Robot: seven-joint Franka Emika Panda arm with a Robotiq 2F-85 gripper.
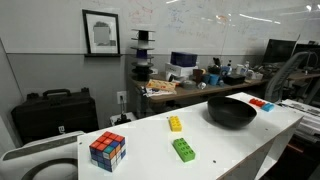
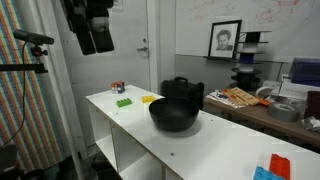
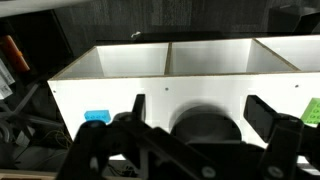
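Note:
A black bowl [image 1: 231, 112] rests on the white table, with a green block [image 1: 183, 150], a yellow block [image 1: 175, 124] and a Rubik's cube [image 1: 108, 151] spread to its left in exterior view 1. Blue and red blocks lie beyond the bowl; exterior view 2 has the blue block [image 2: 266, 174] and red block [image 2: 280, 166] near its lower right. In the wrist view my gripper is open, its two dark fingers wide apart. The bowl shows in the gap between them from above, partly hidden by the gripper body. Nothing is held.
Open compartments [image 3: 210, 58] lie under the tabletop along its edge. Behind the table stands a wooden bench [image 1: 165, 92] loaded with tools and boxes, and a black case [image 1: 54, 115] sits at the left. The white tabletop [image 2: 215, 150] has clear room around the bowl.

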